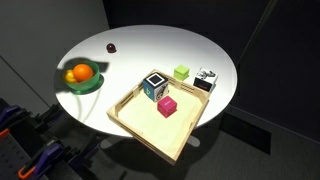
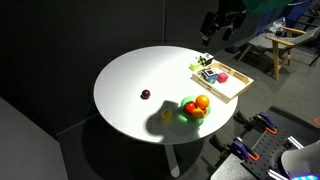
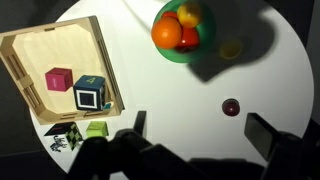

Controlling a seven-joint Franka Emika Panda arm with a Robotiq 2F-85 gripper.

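My gripper is open high above the round table, its two dark fingers wide apart with nothing between them. It also hangs at the top of exterior view 2. Ahead of it in the wrist view, a green bowl [image 3: 205, 48] holds an orange [image 3: 165, 33] and red and yellow fruit. A yellow round thing [image 3: 231, 48] lies on the table beside the bowl. Closer to the right finger, a small dark red ball [image 3: 231, 107] sits alone. A wooden tray [image 1: 140, 131] contains a pink cube [image 1: 166, 106] and a larger blue patterned cube [image 1: 155, 86].
Outside the tray stand a lime green cube [image 1: 181, 72] and a black-and-white patterned cube [image 1: 205, 79]. The white tabletop [image 2: 150, 75] is mostly clear between the tray and the dark red ball. The tray slightly overhangs the table edge.
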